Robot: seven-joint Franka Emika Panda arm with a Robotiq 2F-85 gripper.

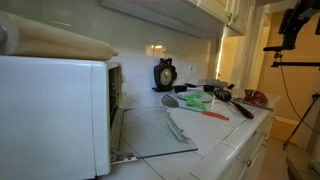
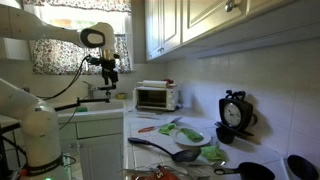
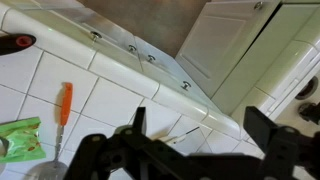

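My gripper is open, its two dark fingers wide apart with only counter showing between them. In exterior view 2 the gripper (image 2: 110,78) hangs high above the sink side of the counter, clear of every object. A white toaster oven (image 1: 55,115) stands on the tiled counter with its door (image 1: 150,135) lowered. An orange-handled spatula (image 3: 66,105) lies on the tiles in the wrist view, beside a green packet (image 3: 20,140). Farther along the counter, a black ladle (image 2: 182,155) lies near a white plate (image 2: 207,131).
A wooden rolling pin (image 1: 55,40) lies on top of the oven. Against the wall stands a black clock (image 1: 165,74). Dark pans (image 2: 250,171) crowd one end of the counter. Cabinets (image 2: 205,28) overhang it, and the counter edge (image 3: 130,75) drops to drawers.
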